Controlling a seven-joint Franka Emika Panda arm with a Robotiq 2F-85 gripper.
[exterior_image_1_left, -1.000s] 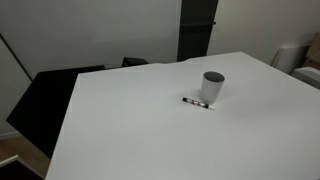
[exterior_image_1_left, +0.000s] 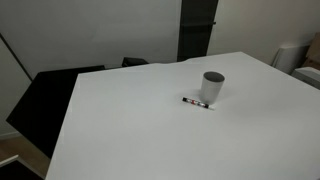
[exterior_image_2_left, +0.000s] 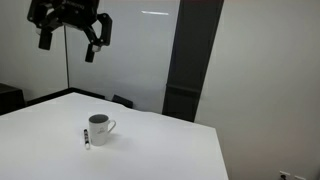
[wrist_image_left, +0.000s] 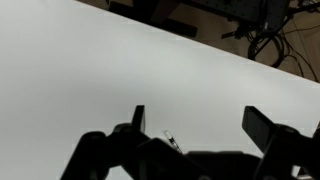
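A light grey mug (exterior_image_1_left: 209, 92) stands upright on the white table, its handle visible only in exterior view 2, on the right side of the mug (exterior_image_2_left: 98, 132). Close beside it lies a marker (exterior_image_1_left: 197, 103) with a dark end and a white body. High above the table, at the upper left of exterior view 2, hangs my gripper (exterior_image_2_left: 68, 47), open and empty. From the wrist, the open gripper frames bare table, and part of the marker (wrist_image_left: 172, 140) shows low between the fingers. I cannot make out the mug in the wrist view.
Most of the white table (exterior_image_1_left: 120, 130) is clear. Beyond its edge in the wrist view are loose cables (wrist_image_left: 268, 45) and dark metal parts. A black surface (exterior_image_1_left: 45, 105) adjoins the table's left side in exterior view 1.
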